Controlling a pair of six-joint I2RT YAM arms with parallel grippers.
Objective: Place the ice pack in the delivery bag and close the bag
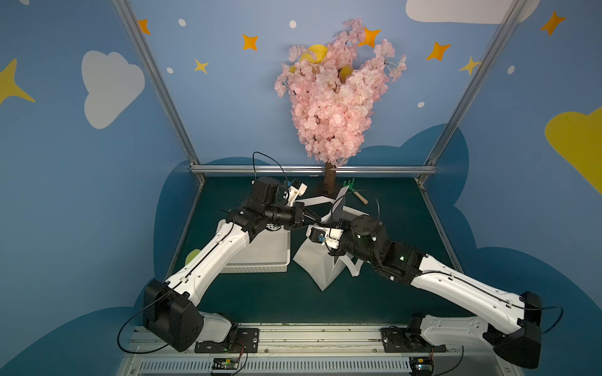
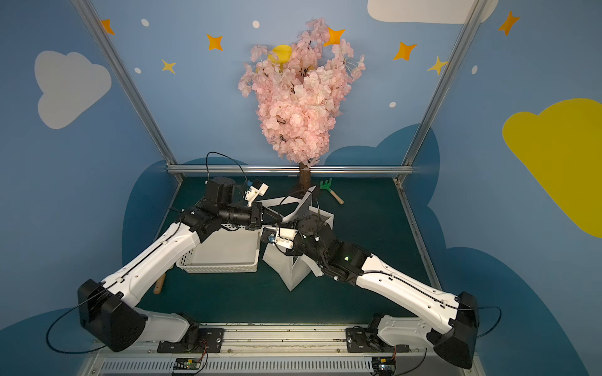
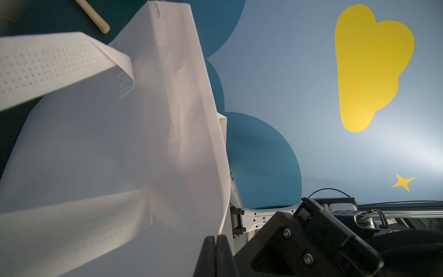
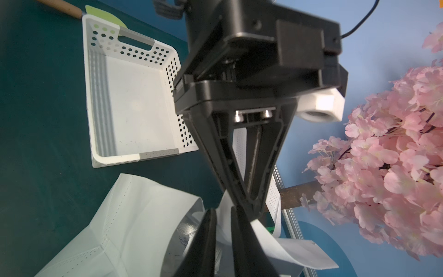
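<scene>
The white delivery bag (image 1: 319,266) stands mid-table, its mouth open in the right wrist view. A clear, shiny thing (image 4: 185,229) inside the mouth may be the ice pack; most of it is hidden. My left gripper is shut at the bag's upper edge. Its tips touch a bag flap in the right wrist view, but whether they pinch it I cannot tell. My right gripper is over the bag mouth. A gap parts its fingers (image 4: 208,235), with white bag material behind and no object seen held between them.
An empty white basket (image 4: 138,97) is left of the bag, with a green-bladed, wooden-handled tool (image 4: 103,15) beyond it. A small green fork (image 2: 327,185) lies at the back. Both arms crowd together above the bag. The table's right side is clear.
</scene>
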